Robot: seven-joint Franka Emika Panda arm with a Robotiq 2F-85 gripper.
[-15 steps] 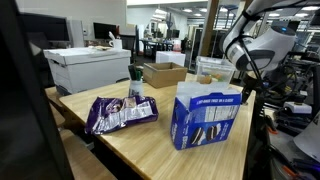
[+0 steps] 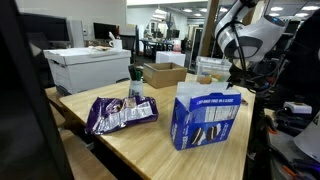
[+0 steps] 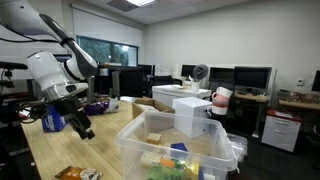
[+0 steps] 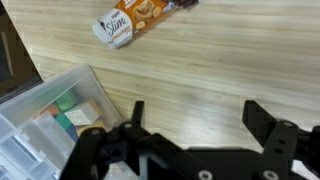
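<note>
My gripper is open, its two dark fingers spread wide over bare wooden table with nothing between them. An orange and white snack wrapper lies at the upper left of the wrist view, apart from the fingers. In exterior view 2 that wrapper rests near the table's front edge, below and ahead of the gripper. A clear plastic bin holding small blocks stands to the left in the wrist view. In exterior view 1 the gripper is partly hard to make out behind the blue box.
A blue and white box and a purple bag occupy the near table. A cup of markers and an open cardboard box stand farther back. The clear bin has a high wall beside the arm. Bare tabletop lies under the gripper.
In exterior view 1 the arm's white head has moved up and somewhat to the left over the last second. The objects on the table have not moved.
</note>
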